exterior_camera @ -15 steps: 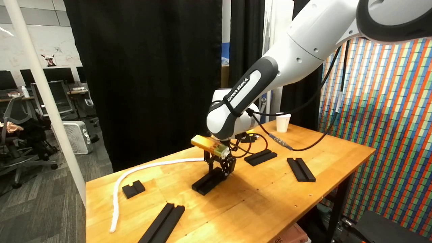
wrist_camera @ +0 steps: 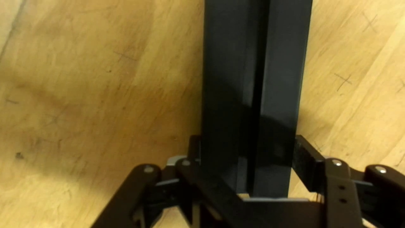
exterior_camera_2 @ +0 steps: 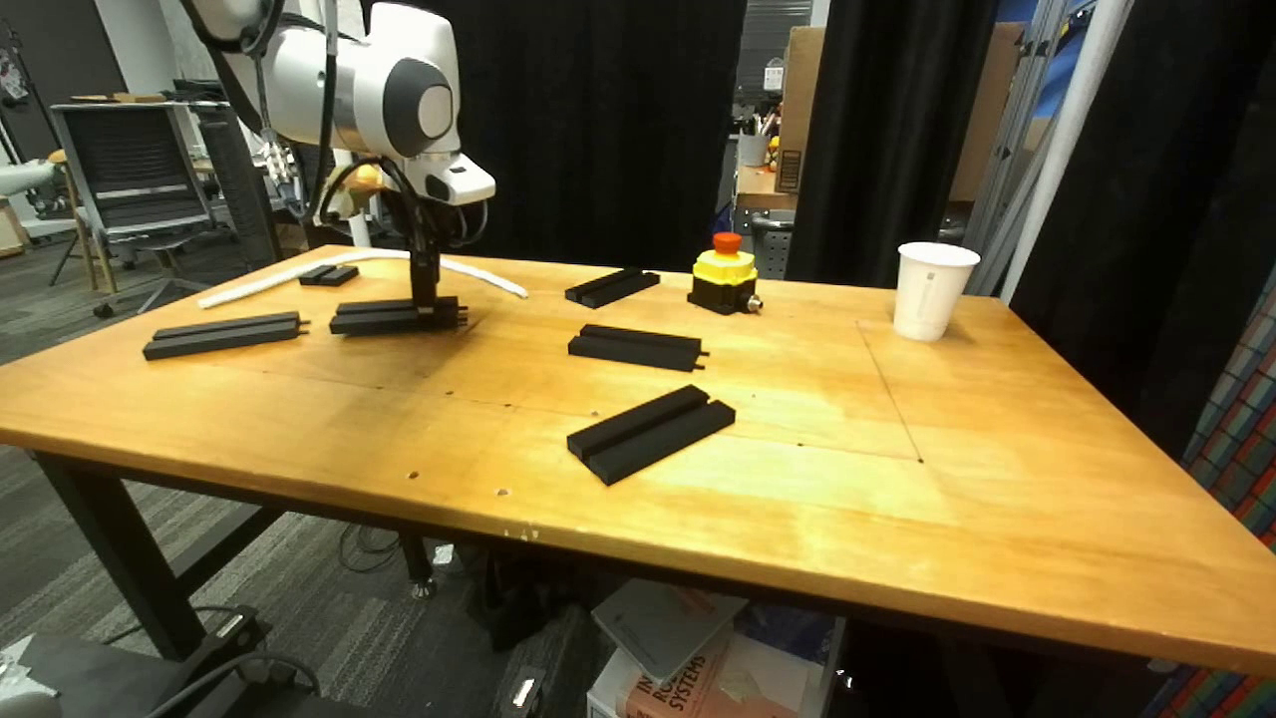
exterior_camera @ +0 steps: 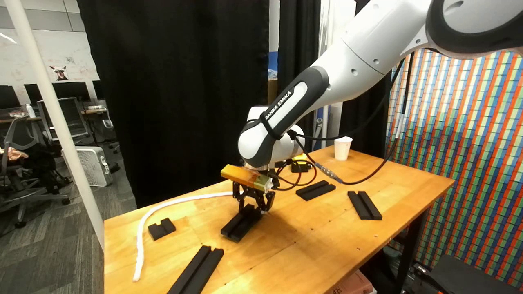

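A black grooved block (exterior_camera: 237, 227) lies on the wooden table, its long groove running up the wrist view. My gripper is shut on this grooved block, one finger (wrist_camera: 302, 161) against its right side and the other by its left side, near the block's lower end. From the opposite side of the table, the held block (exterior_camera_2: 371, 321) appears low at the tabletop, with the gripper (exterior_camera_2: 424, 309) over its right part. Whether a small gap lies under the block cannot be made out.
Another grooved block (exterior_camera: 197, 272) lies toward the front left, and a short one (exterior_camera: 161, 228) farther back. More blocks (exterior_camera: 364, 205) rest to the right. A white cord (exterior_camera: 162, 208) curves along the back left. An emergency stop (exterior_camera_2: 724, 281) and a paper cup (exterior_camera_2: 932, 292) stand at the back.
Gripper and held block have shifted left and slightly toward the front in exterior view 1. The other blocks, the cord and the cup stay where they were.
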